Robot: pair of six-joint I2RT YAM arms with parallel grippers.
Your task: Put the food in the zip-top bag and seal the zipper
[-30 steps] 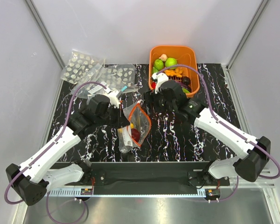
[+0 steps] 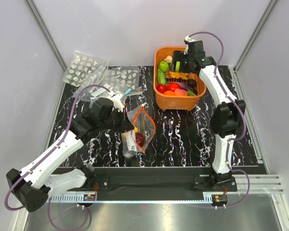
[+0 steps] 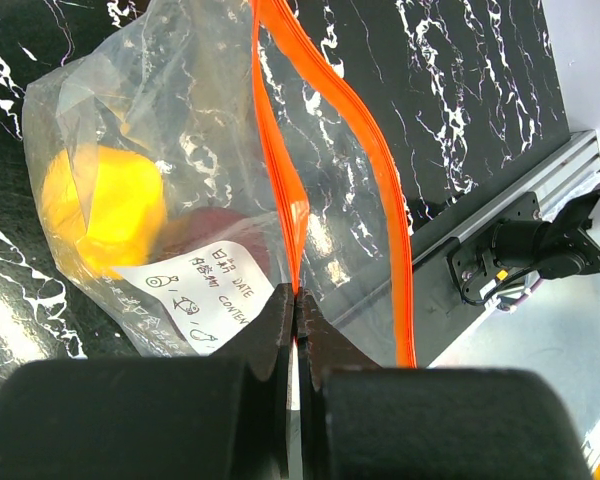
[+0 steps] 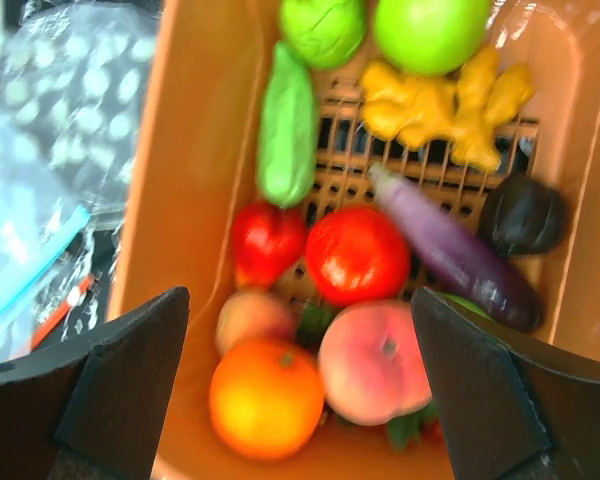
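A clear zip bag (image 2: pixel 144 126) with an orange zipper rim lies on the dark marbled table, its mouth spread open. Inside it are a yellow item (image 3: pixel 125 205) and a dark red round one (image 2: pixel 139 140). My left gripper is shut on the bag's orange rim. At the back, an orange basket (image 2: pixel 180 103) holds toy food: a red tomato (image 4: pixel 358 255), an orange (image 4: pixel 266 398), a peach (image 4: pixel 376 362), an eggplant (image 4: pixel 460 250) and more. Over the basket hangs my right gripper, open, with nothing between its fingers.
Flat, empty-looking clear bags (image 2: pixel 120 79) lie at the back left, one with a light blue slider (image 4: pixel 30 265). Between the open bag and the right arm the table (image 2: pixel 183 139) is bare.
My right gripper has travelled from near the open bag back and to the right, over the basket. The left arm and the open bag stay where they were.
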